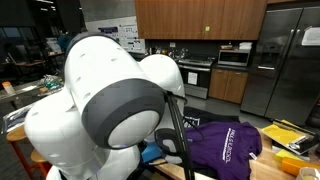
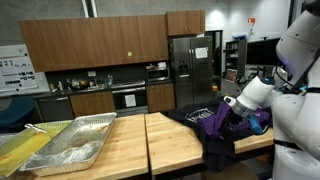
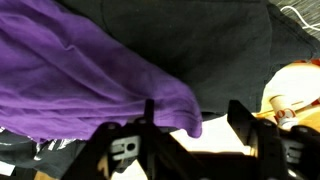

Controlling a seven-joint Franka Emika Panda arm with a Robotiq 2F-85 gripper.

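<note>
A purple cloth (image 1: 225,148) lies rumpled on a black cloth (image 1: 197,116) on the wooden table. Seen from the wrist, the purple cloth (image 3: 75,75) fills the left side, and one narrow fold reaches right, between the fingertips. My gripper is above that fold, its two dark fingers spread apart on either side. Whether they touch the fabric cannot be told. The black cloth (image 3: 210,50) spreads behind and to the right. In the first exterior view the large white arm (image 1: 125,100) hides the gripper.
Yellow items (image 1: 285,135) rest on the table's right side in the first exterior view. In the second, a foil tray (image 2: 70,140) is on the left. Bare wood (image 2: 125,140) is clear between the tray and the cloths.
</note>
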